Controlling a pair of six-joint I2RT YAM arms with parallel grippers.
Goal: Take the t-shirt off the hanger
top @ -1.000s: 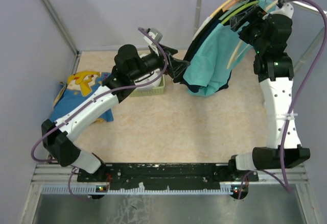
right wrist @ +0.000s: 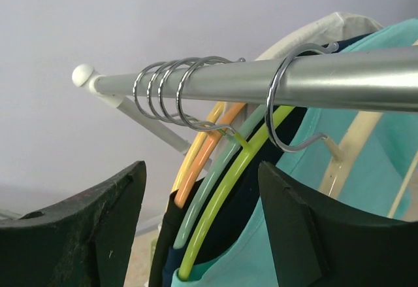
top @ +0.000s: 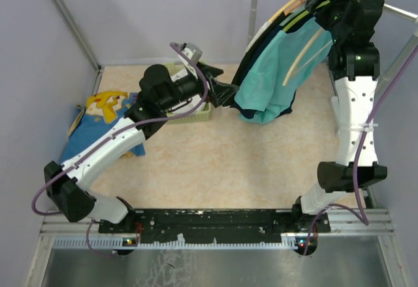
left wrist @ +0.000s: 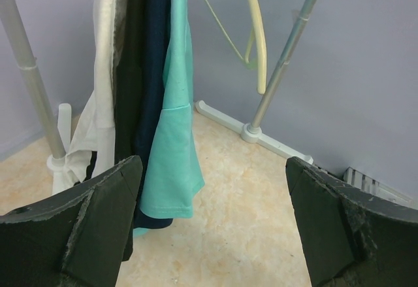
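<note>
Several shirts hang on coloured hangers from the rail [right wrist: 353,78] at top right, the cyan t shirt [top: 274,71] on the near side, with dark and white ones behind. My right gripper is raised at the rail, partly open beside the hooks, with the green hanger [right wrist: 225,189] and a beige hanger [right wrist: 336,169] ahead of it. My left gripper stands open, facing the lower part of the shirts from the left, with nothing between its fingers.
A blue Pikachu cloth [top: 104,123] lies at the left. A light basket [top: 199,114] stands behind my left arm. The rack's posts [left wrist: 294,32] flank the shirts; the middle floor is clear.
My right gripper has moved up and back along the rail region, away from its lower position a second ago. My left arm has shifted slightly toward the front and left.
</note>
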